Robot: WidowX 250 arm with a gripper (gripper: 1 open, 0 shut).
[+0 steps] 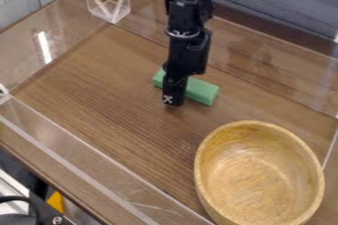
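The black robot arm reaches down from the top centre to my gripper (173, 97), which is low over the table at the left part of a green block (200, 90). The fingers look close together; whether anything is between them is hard to see, as the dark gripper covers part of the block.
A large tan bowl (259, 175) sits at the front right. A clear plastic piece (109, 4) is at the back left. The wooden table (93, 101) is bare on the left, with edges at the left and back.
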